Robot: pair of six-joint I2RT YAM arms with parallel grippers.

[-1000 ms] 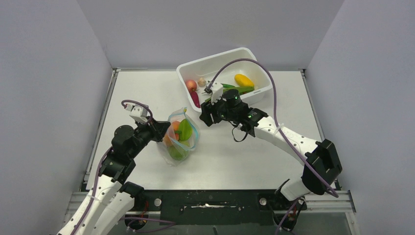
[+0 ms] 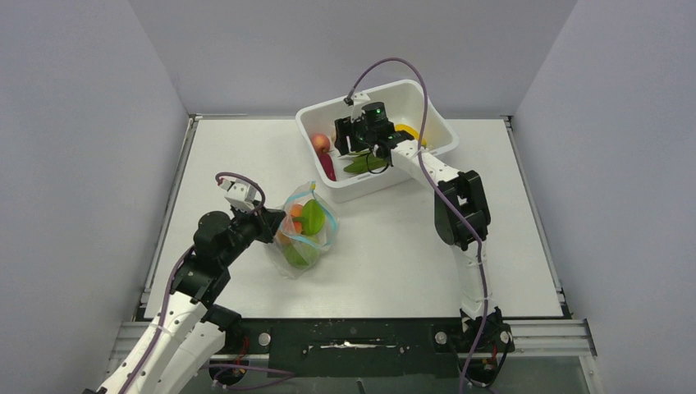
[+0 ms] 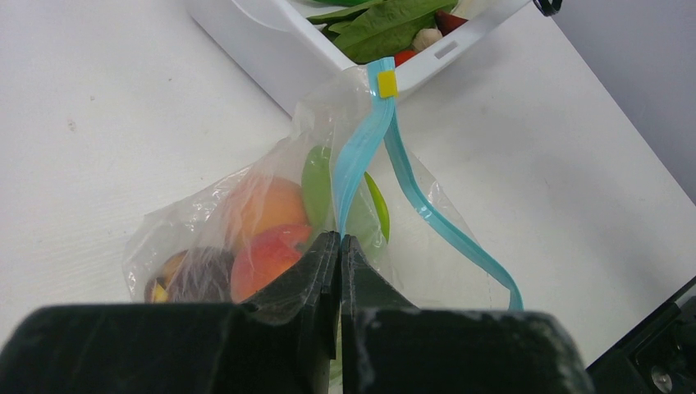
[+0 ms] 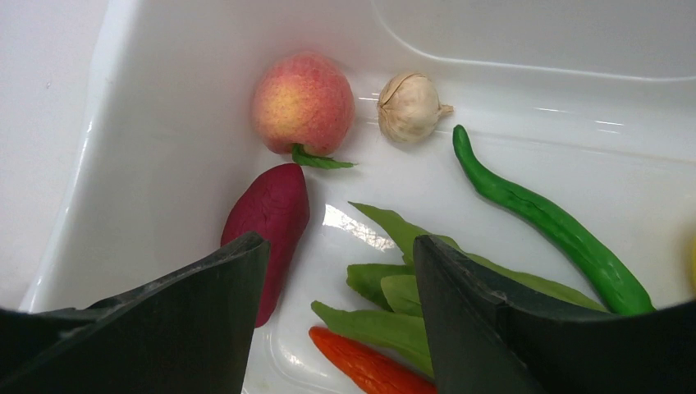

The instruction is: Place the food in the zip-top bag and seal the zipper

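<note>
A clear zip bag (image 2: 295, 254) with blue zip strip and yellow slider holds peaches and greens. My left gripper is shut at the bag's zip edge; whether film is between its fingers is unclear. Over the white bin (image 2: 435, 135), my right gripper stands open above red sweet potato (image 4: 267, 213), green leaves (image 4: 386, 328) and red chili (image 4: 353, 357). The bin also holds a peach (image 4: 304, 98), garlic (image 4: 408, 107), green chili (image 4: 550, 222) and a yellow item (image 2: 404, 129).
The white table (image 2: 394, 263) is clear at the front right and at the left behind my left arm. Grey walls bound it at back and sides.
My right gripper has moved from beside the bag up and back over the bin. My left gripper has shifted slightly; the bag looks nearly the same.
</note>
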